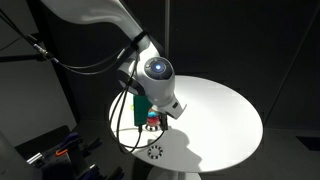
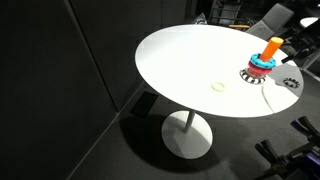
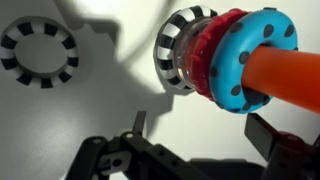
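Observation:
In the wrist view a stacking toy stands at upper right: an orange post (image 3: 285, 75) carrying a blue dotted ring (image 3: 225, 62), a red ring (image 3: 200, 45) and a black-and-white ring (image 3: 168, 45) below. A loose black-and-white ring (image 3: 38, 50) lies flat at upper left. My open gripper hovers above the white table (image 3: 100, 110), with only bare tabletop visible between its fingers. In exterior view 2 the orange post (image 2: 272, 46) rises above the blue and red rings, while the loose ring (image 2: 292, 82) rests nearer the table's edge.
A pale yellow ring (image 2: 218, 87) lies on the table away from the stack. Much of the round tabletop (image 1: 225, 115) is empty. A cable (image 1: 118, 125) loops down beside the arm. Dark equipment (image 2: 268, 152) stands off the table's edge.

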